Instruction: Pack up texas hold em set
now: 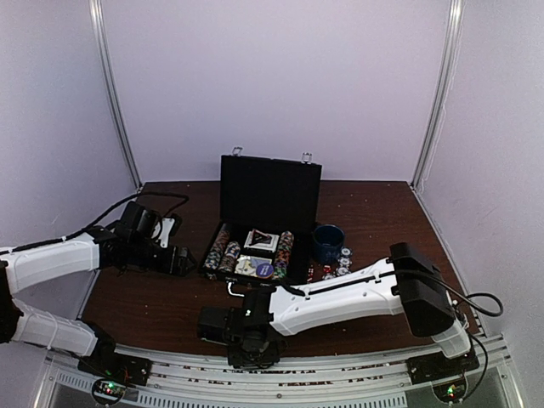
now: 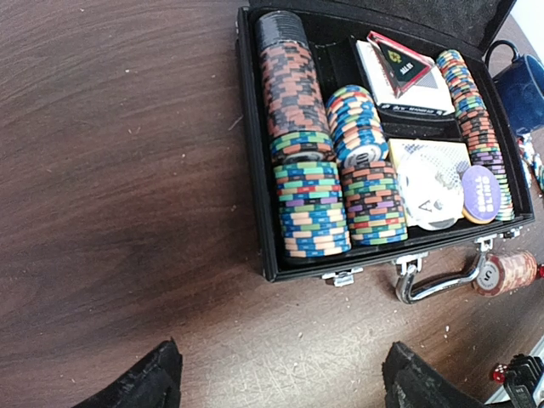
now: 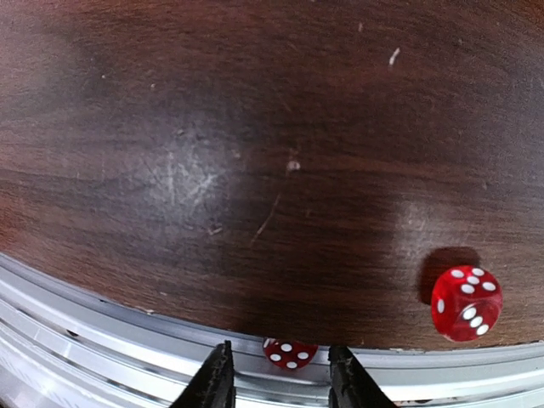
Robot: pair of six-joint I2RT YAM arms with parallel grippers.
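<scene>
The open black case stands mid-table, holding chip stacks, a card box and round buttons. In the right wrist view one red die lies on the wood near the edge. Another red die shows low between the fingertips of my right gripper, at the metal rail; whether they touch it I cannot tell. The right fingers are part open. Left of the case, my left gripper is open and empty over bare wood.
A blue mug stands right of the case, with loose chips and red dice nearby. A chip stack lies by the case handle. The metal rail borders the table's front edge.
</scene>
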